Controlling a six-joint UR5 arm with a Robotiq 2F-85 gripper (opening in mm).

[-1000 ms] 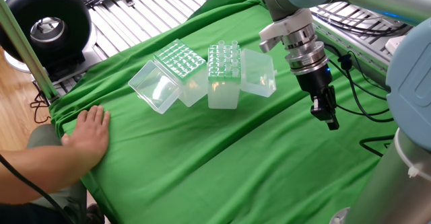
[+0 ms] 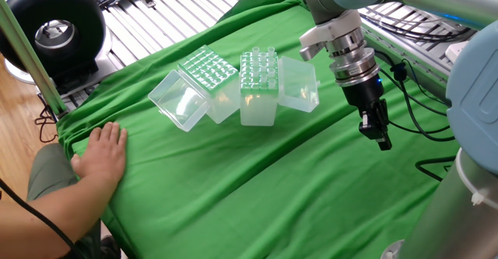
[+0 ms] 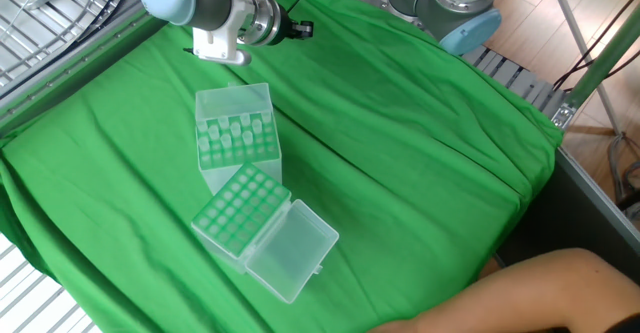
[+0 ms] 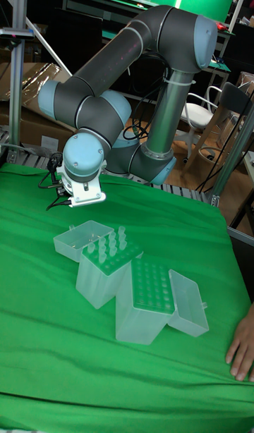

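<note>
Two clear plastic boxes stand side by side on the green cloth with their hinged lids open. One box (image 2: 259,110) has several clear tubes (image 4: 111,244) standing in part of its grid top. The grid of the other box (image 3: 240,211) shows only empty holes. Its lid (image 2: 180,102) leans out toward the person's side, while the lid of the tube-holding box (image 2: 299,85) lies toward the robot. My black gripper (image 2: 384,144) hangs over the cloth, clear of both boxes. No object shows at its tips, and whether its fingers are apart is too small to tell.
A person's hand (image 2: 101,159) rests on the table edge opposite the arm. Loose black cables (image 2: 424,119) hang beside the gripper. Much of the green cloth (image 3: 420,183) is bare, though wrinkled in folds.
The person's forearm has shifted very slightly at the table edge. My arm, the gripper and both boxes look the same as before.
</note>
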